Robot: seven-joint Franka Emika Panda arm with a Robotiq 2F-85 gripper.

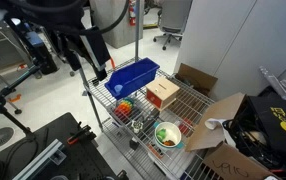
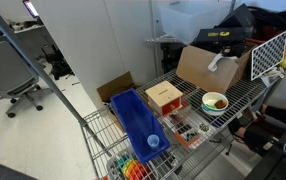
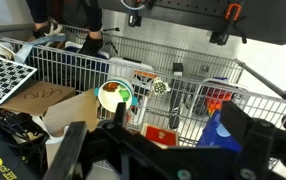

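Observation:
My gripper hangs above the wire rack, its dark fingers apart at the bottom of the wrist view with nothing visible between them. It also shows at the upper left of exterior view 1 as a big black shape. On the rack stands a blue bin (image 2: pixel 140 127) with a small light-blue cup (image 2: pixel 153 141) in it. Beside the bin sits a wooden box (image 1: pixel 162 93). A white-and-green bowl (image 1: pixel 168 136) holds colourful items; the wrist view shows this bowl (image 3: pixel 114 95) ahead of the fingers.
An open cardboard box (image 2: pixel 205 69) and a black bag (image 2: pixel 222 37) crowd one end of the rack. A white grid panel (image 2: pixel 269 56) stands near them. Colourful small pieces (image 2: pixel 135 169) lie by the blue bin. A dark table (image 1: pixel 60 150) borders the rack.

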